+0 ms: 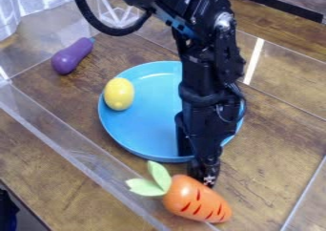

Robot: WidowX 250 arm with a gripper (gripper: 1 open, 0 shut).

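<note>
A blue plate (140, 130) sits in the middle with a yellow egg-shaped toy (118, 94) on its left part. My black gripper (204, 166) reaches down over the plate's right half, its lower end at the plate's front rim, just behind an orange toy carrot (197, 200) with pale green leaves. The arm hides much of the plate, and the fingertips are dark and hard to make out.
A purple toy eggplant (71, 55) lies at the upper left. Clear plastic strips or edges cross the left and right of the wooden surface (280, 111). The right side is free of objects.
</note>
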